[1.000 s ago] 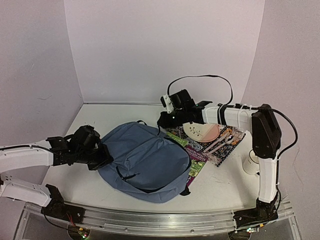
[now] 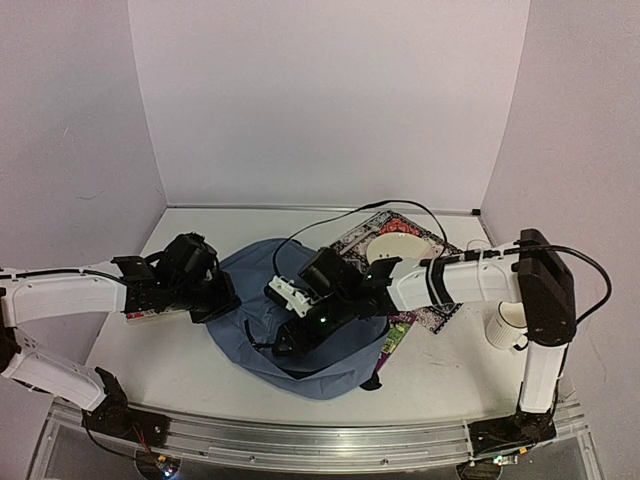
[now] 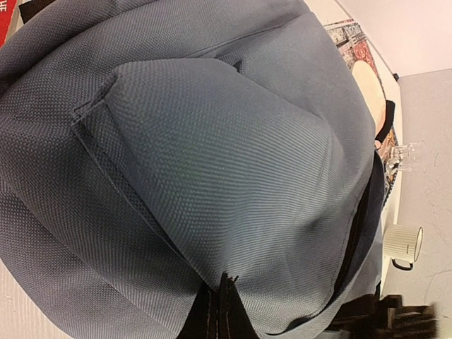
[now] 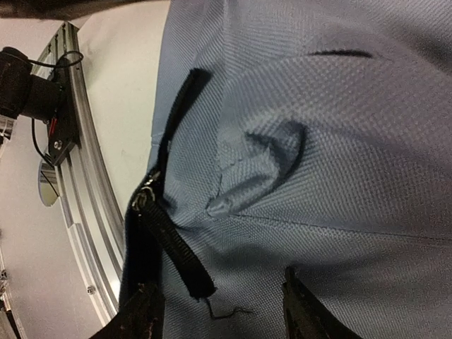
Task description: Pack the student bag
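Note:
The blue-grey bag (image 2: 345, 377) lies flat in the middle of the table. Over its left edge is my left gripper, its fingers together where a fold of the bag's fabric runs into the tips, so it looks shut on that fabric. Above the bag's front pocket my right gripper stands open. A black zipper pull (image 4: 185, 258) hangs in the gap between its fingers, near the left one and not gripped. In the top view my right arm covers much of the bag.
A patterned mat (image 2: 360, 238) with a plate (image 2: 398, 246) lies behind the bag, partly under the right arm. A colourful book (image 2: 398, 335) pokes out at the bag's right. The white mug (image 2: 507, 327) stands far right; clear table lies before it.
My right gripper has come from the bag's back edge forward and left, down to the front pocket. The left gripper and the bag have shifted slightly back and right.

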